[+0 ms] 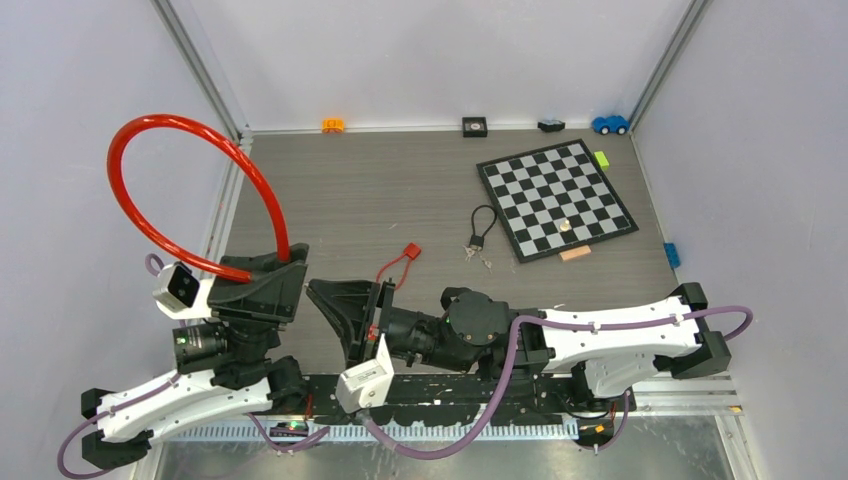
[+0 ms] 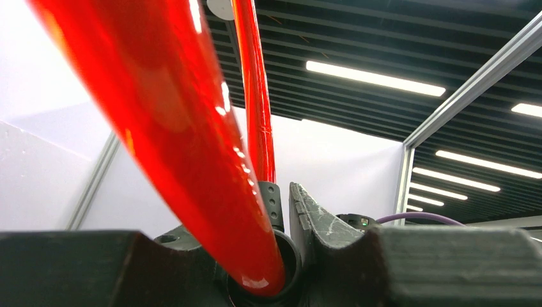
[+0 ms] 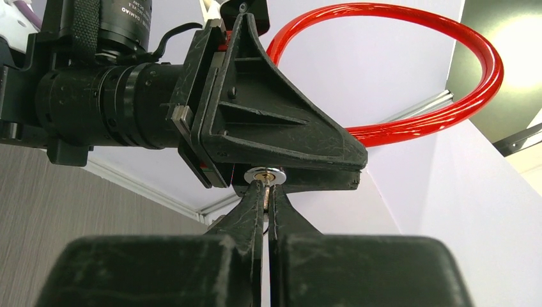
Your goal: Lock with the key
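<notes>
A big red loop lock (image 1: 130, 180) rises from my left gripper (image 1: 280, 275) at the left of the top view, its body held in the shut fingers. In the right wrist view its round keyhole (image 3: 275, 173) faces my right gripper, which is shut on a key (image 3: 266, 192). The key's blade reaches into the keyhole; how deep cannot be told. The left wrist view shows the red loop (image 2: 166, 128) close up, entering the dark body.
A red small lock (image 1: 411, 250), a black cable lock with keys (image 1: 477, 240), a chessboard (image 1: 555, 200) and small toys lie on the grey table (image 1: 350, 180), whose centre is mostly clear.
</notes>
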